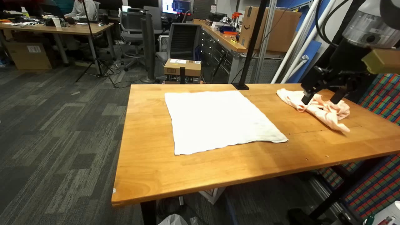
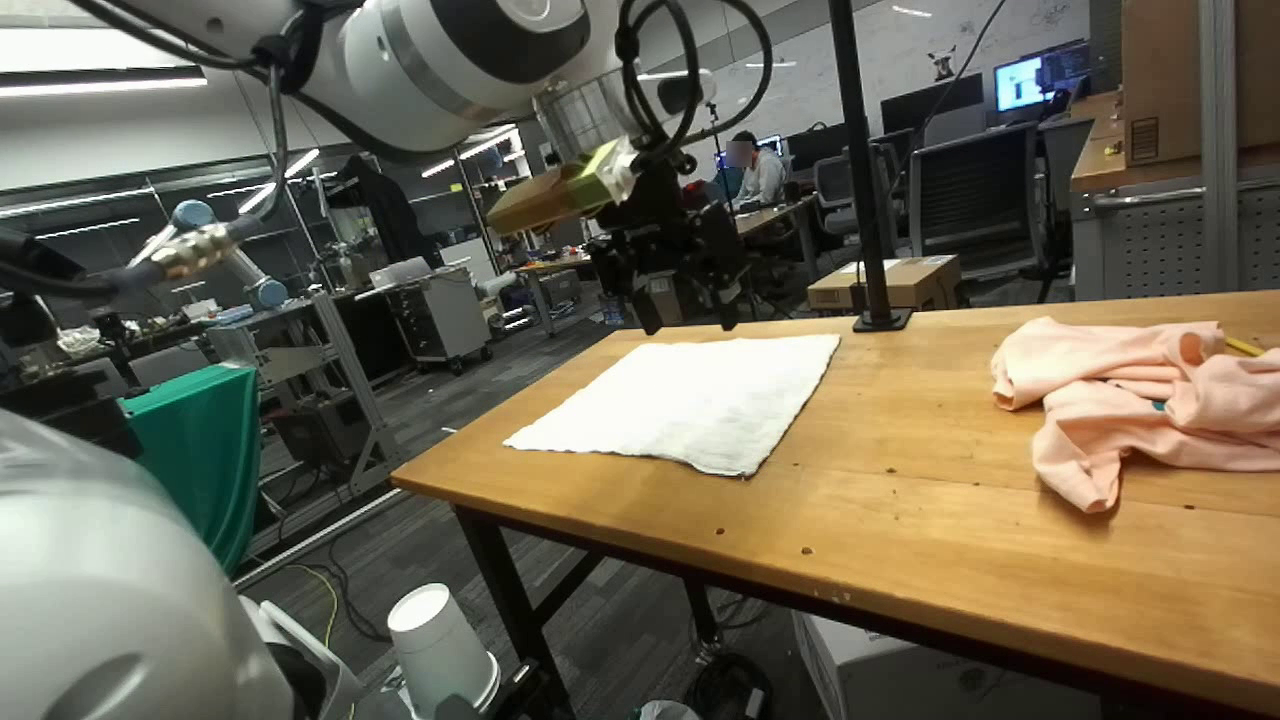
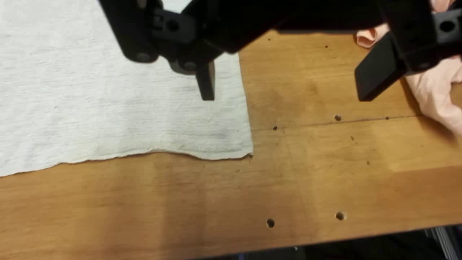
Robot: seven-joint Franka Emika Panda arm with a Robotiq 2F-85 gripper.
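Note:
A white cloth (image 1: 221,120) lies spread flat on the wooden table, one corner pointing toward the table's right front. In the wrist view, that cloth (image 3: 108,108) fills the left half, its corner showing near the middle. A crumpled peach cloth (image 2: 1140,396) rests apart from it, at the right of the table. My gripper (image 1: 321,100) hangs above the table, open and empty. From the wrist, one fingertip (image 3: 206,82) appears over the white cloth and the other over bare wood beside the peach cloth (image 3: 437,91).
A black post (image 1: 245,56) stands on the table's back edge between the two cloths. Bare wood (image 2: 912,480) separates the cloths and runs along the front of the table. Something thin and yellow (image 2: 1243,347) lies by the peach cloth.

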